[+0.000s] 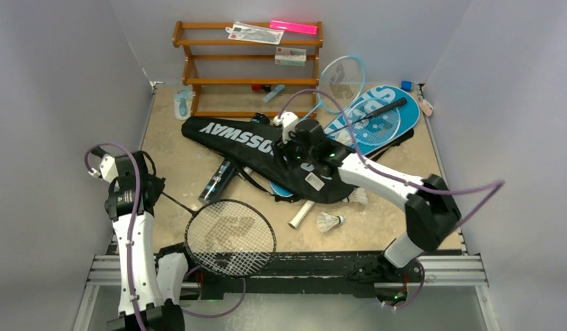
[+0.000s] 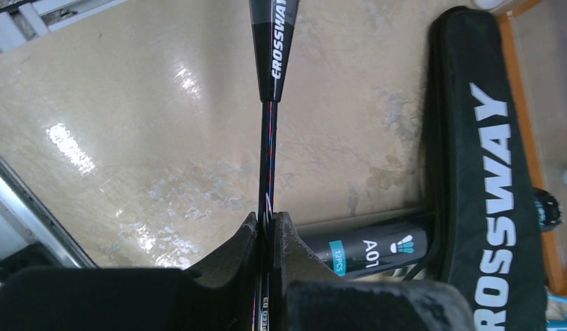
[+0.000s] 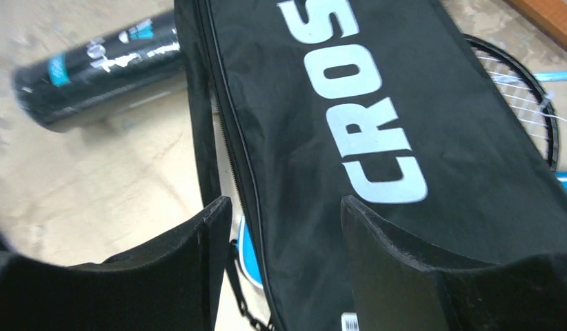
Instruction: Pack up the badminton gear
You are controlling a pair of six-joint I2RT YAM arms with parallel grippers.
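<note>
My left gripper is shut on the shaft of the black racket (image 1: 230, 238), held at the left with its head over the front table edge. The black CROSSWAY bag (image 1: 225, 138) lies diagonally across the middle, with a black shuttle tube (image 1: 215, 181) partly under it. My right gripper hangs open above the bag, nothing visible between its fingers. Blue rackets (image 1: 339, 72) and a blue cover (image 1: 398, 121) lie behind it at the right. Shuttlecocks (image 1: 329, 221) sit at the front right, near a pale handle (image 1: 298, 215).
A wooden rack (image 1: 198, 81) stands at the back with small packets on it. Grey walls enclose both sides. Bare table shows at the left and front right.
</note>
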